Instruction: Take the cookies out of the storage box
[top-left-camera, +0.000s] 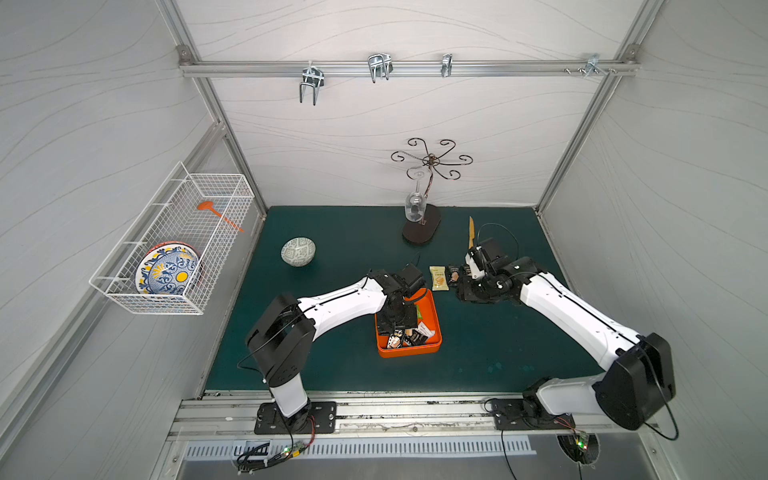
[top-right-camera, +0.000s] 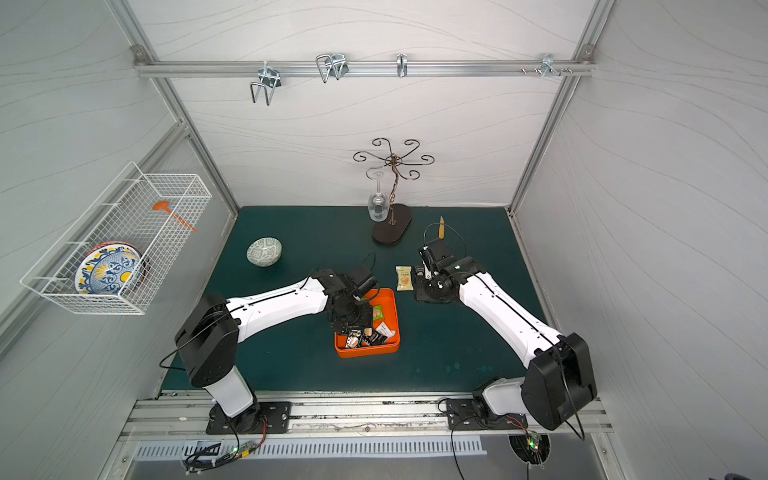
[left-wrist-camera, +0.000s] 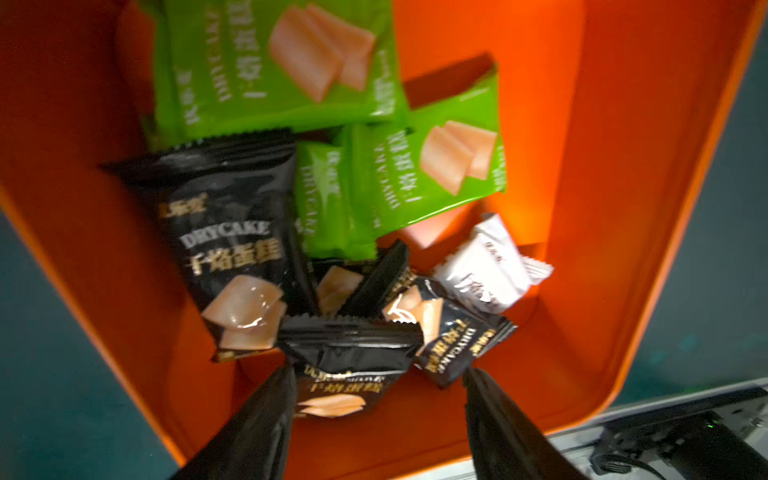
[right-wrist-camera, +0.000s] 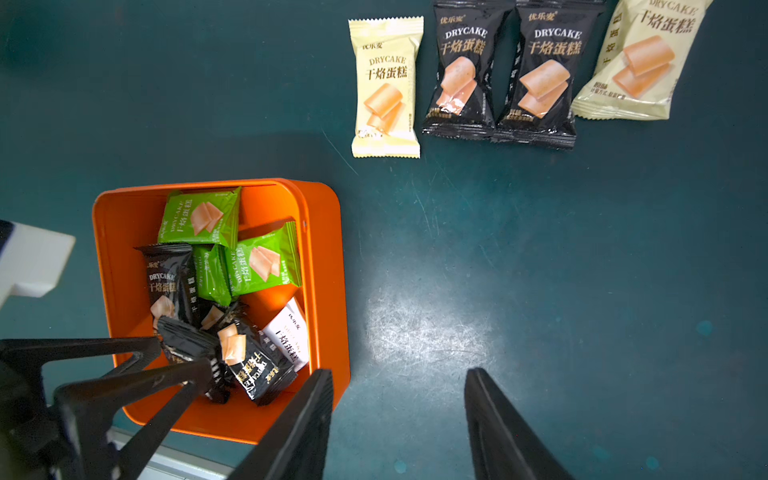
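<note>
An orange storage box (top-right-camera: 392, 320) holds several green, black and white cookie packets, among them a black one (left-wrist-camera: 228, 240), a green one (left-wrist-camera: 432, 152) and a white one (left-wrist-camera: 488, 264). My left gripper is over the box, fingers apart and empty, above the lower black packets. On the table right of the box, my right gripper hangs open over bare surface. Beyond it lie a cream packet (right-wrist-camera: 385, 88), two black packets (right-wrist-camera: 544, 80) and another cream packet (right-wrist-camera: 644, 56) in a row.
A patterned bowl (top-left-camera: 297, 251) stands back left. A metal stand (top-left-camera: 420, 232) with a glass (top-left-camera: 415, 206) is at the back, a knife (top-left-camera: 471, 230) at the back right. A wire basket (top-left-camera: 192, 304) hangs on the left wall. The table's front right is clear.
</note>
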